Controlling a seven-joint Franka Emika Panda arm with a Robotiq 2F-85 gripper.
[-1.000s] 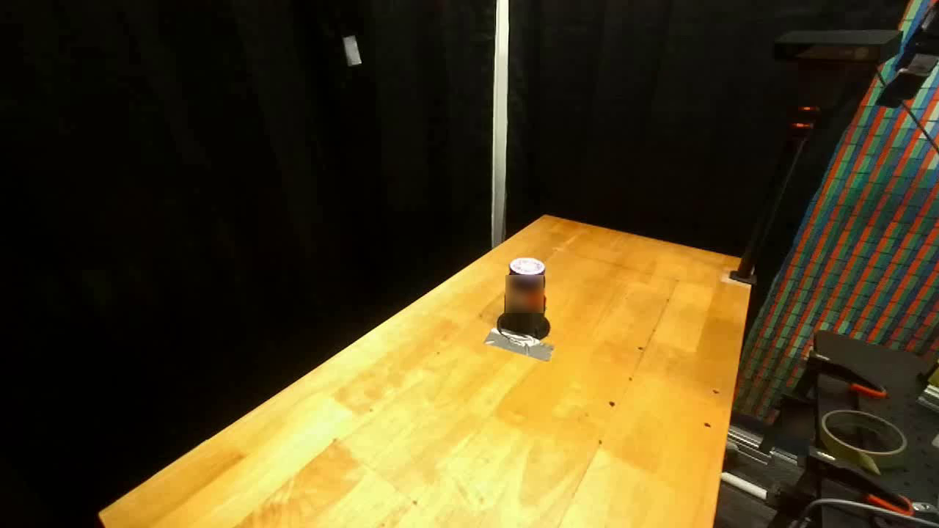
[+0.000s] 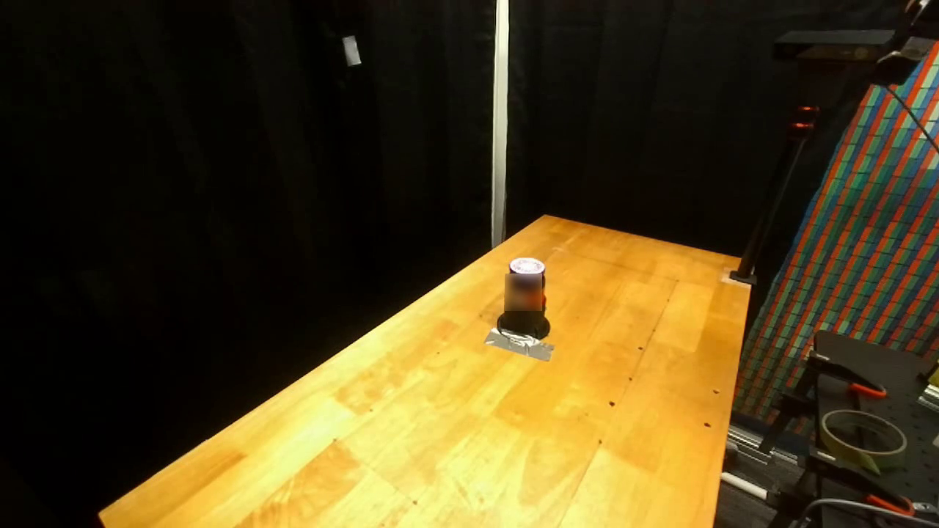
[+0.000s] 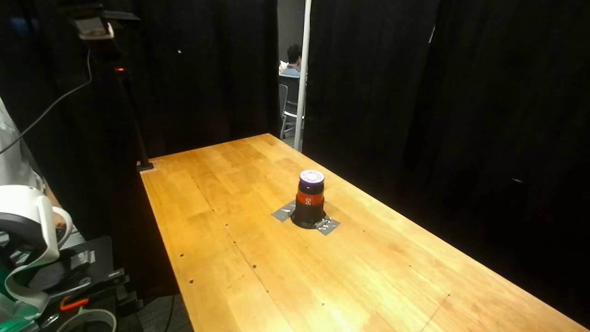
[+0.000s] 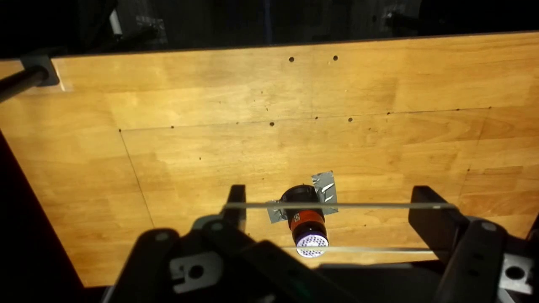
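A dark jar [image 3: 310, 197] with an orange-red label and a pale, purple-edged lid [image 3: 312, 176] stands upright in a black round holder [image 3: 303, 219], held to the table by grey tape. Exterior view 1 has the same jar [image 2: 528, 283] near the table's left edge, part of its side blurred. From above, in the wrist view, the jar [image 4: 307, 220] lies between and beyond the fingers of my gripper. These are wide apart, and nothing is held. Two pale bands span the gap between them.
The wooden table [image 3: 232, 265] is mostly bare, with wide free room around the jar. A dark upright post [image 3: 134, 119] is fixed at one corner. Off the table's side, a black cart [image 2: 880, 374] carries a tape roll [image 2: 863, 437] and orange-tipped clamps.
At the top right of exterior view 1, a dark part of the equipment has shifted up and left. The jar and its holder have stayed in place.
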